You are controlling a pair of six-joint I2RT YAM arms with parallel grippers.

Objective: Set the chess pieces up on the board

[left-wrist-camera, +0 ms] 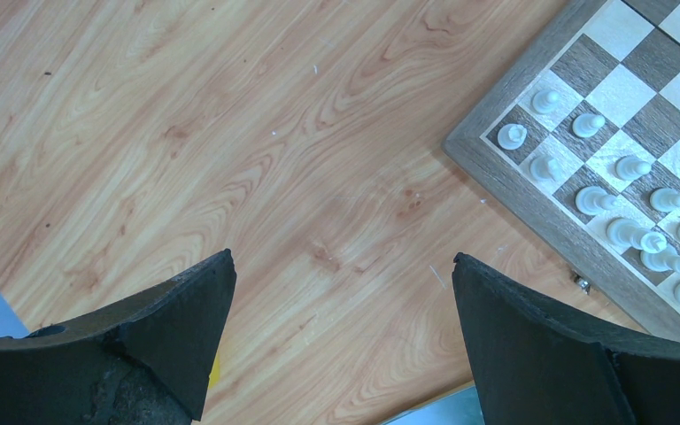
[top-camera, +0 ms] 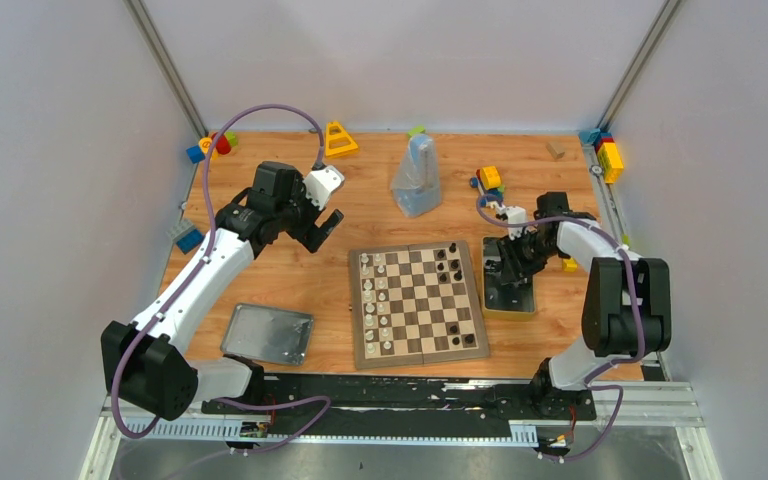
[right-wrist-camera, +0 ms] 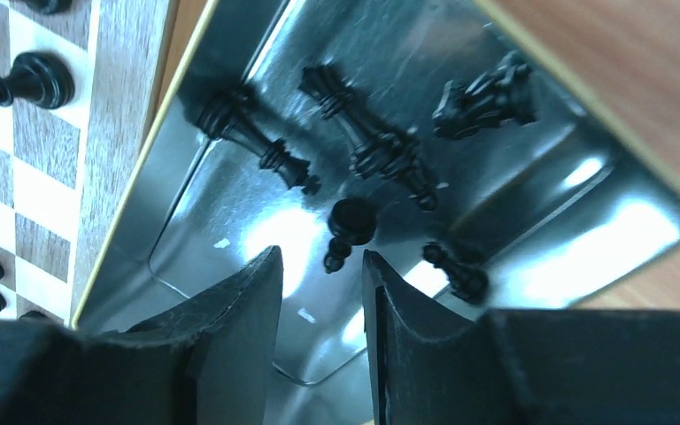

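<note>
The chessboard [top-camera: 418,305] lies mid-table, with white pieces [top-camera: 375,300] standing in two columns at its left. Several black pieces [top-camera: 450,265] stand along the right side. Beside the board, a metal tray [top-camera: 510,313] holds more black pieces lying loose. In the right wrist view, a black pawn [right-wrist-camera: 352,223] lies just beyond the fingertips of my right gripper. That gripper is partly open over the tray, a narrow gap between its fingers and nothing in it. My left gripper stands wide open and empty over bare wood, left of the board.
A second tray [top-camera: 268,333], looking empty, lies at the front left. At the back stand a clear blue bag [top-camera: 418,178], a yellow triangle [top-camera: 339,140] and a small toy [top-camera: 489,180]. Bare table lies left of the board.
</note>
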